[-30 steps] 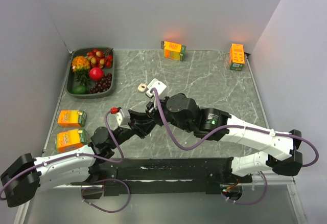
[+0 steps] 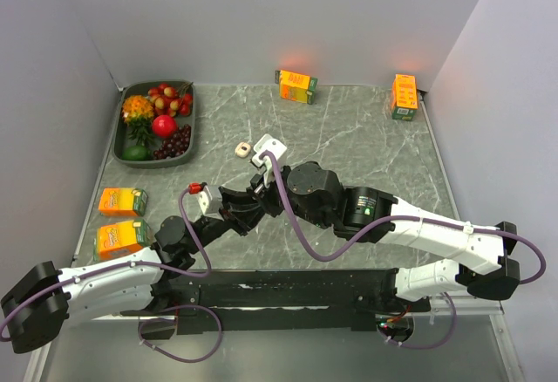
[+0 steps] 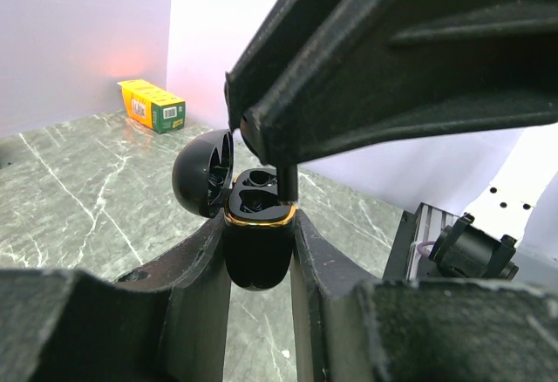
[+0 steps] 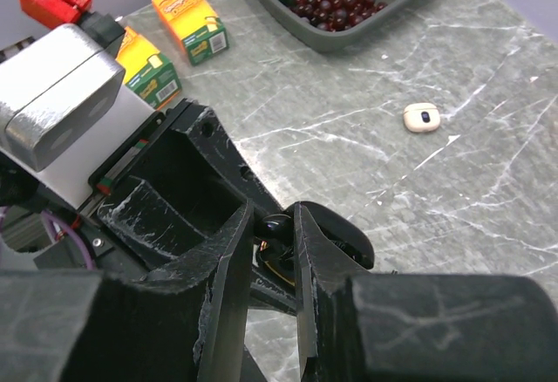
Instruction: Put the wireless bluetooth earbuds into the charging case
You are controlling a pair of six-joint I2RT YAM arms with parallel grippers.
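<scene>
My left gripper is shut on the black charging case [image 3: 257,244], whose lid [image 3: 196,174] stands open, gold rim and earbud wells showing in the left wrist view. Right above it my right gripper is shut on a small glossy black earbud [image 4: 274,225], held at the case; its tip reaches down beside the wells, and I cannot tell how far in it sits. Both grippers meet over the middle-left of the table in the top view. A small white case-like object [image 2: 243,149] lies behind them on the marble.
A fruit tray [image 2: 148,162] is at back left, juice boxes [image 2: 122,201] at left, others [image 2: 297,87] at the back and right [image 2: 404,97]. The marble centre is clear.
My right arm has shifted very slightly to the right over the last second. The left arm looks unchanged.
</scene>
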